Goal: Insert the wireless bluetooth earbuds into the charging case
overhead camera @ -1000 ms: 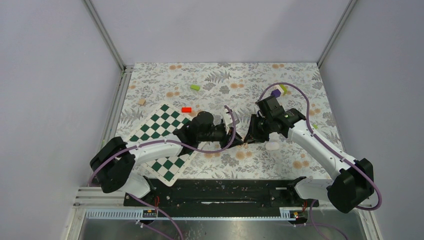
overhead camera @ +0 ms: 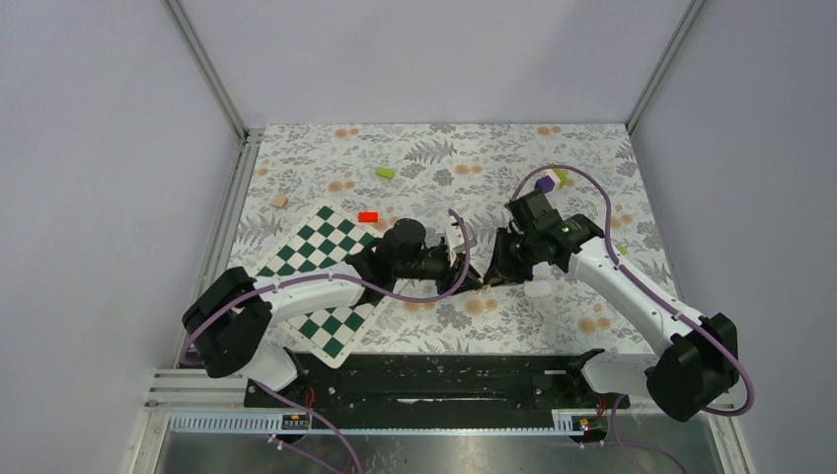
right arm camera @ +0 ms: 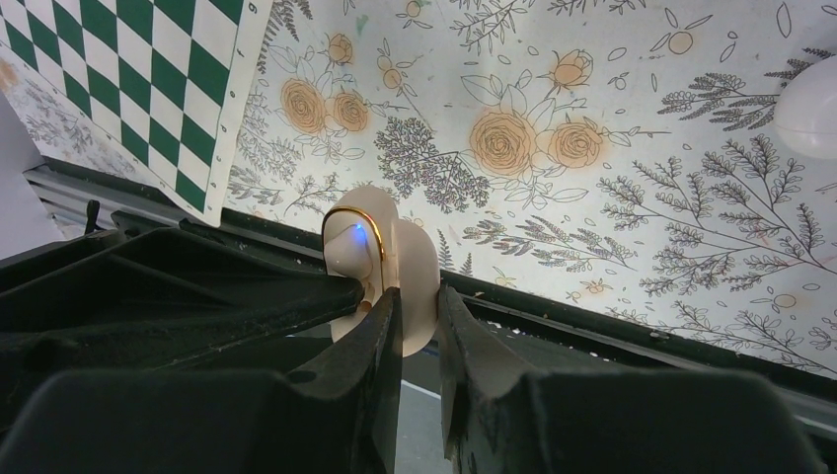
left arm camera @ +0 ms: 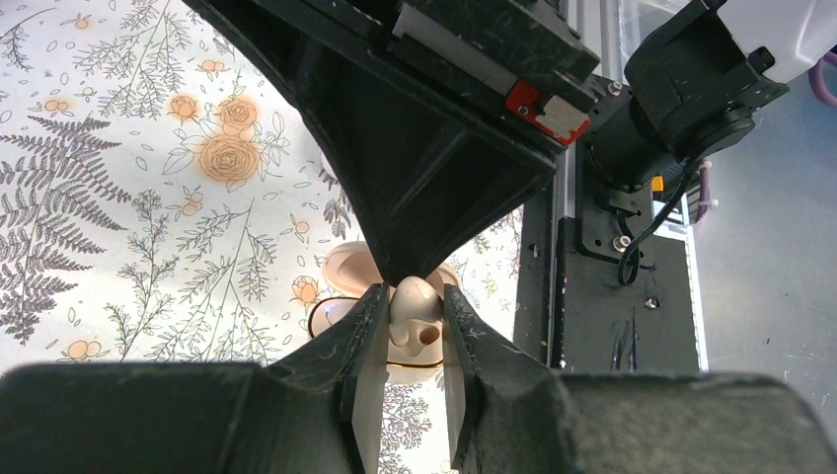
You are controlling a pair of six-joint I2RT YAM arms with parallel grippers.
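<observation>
Both grippers meet low over the mat at centre. My left gripper is shut on a white earbud (left arm camera: 415, 298), held at the opening of the open charging case (left arm camera: 405, 370). My right gripper is shut on that case (right arm camera: 418, 286), which has a gold rim and a small blue light lit. In the right wrist view the earbud is partly hidden behind the left gripper's fingertip. A white rounded object (right arm camera: 804, 111) lies on the mat at that view's right edge.
A green checkered board (overhead camera: 326, 237) lies at left, with a red block (overhead camera: 368, 216), a green block (overhead camera: 385, 172) and a tan block (overhead camera: 279, 200) around it. A purple-and-yellow object (overhead camera: 548, 182) sits back right. The back middle of the mat is clear.
My left arm has shifted very slightly right and down in the top view. The right arm is almost unmoved.
</observation>
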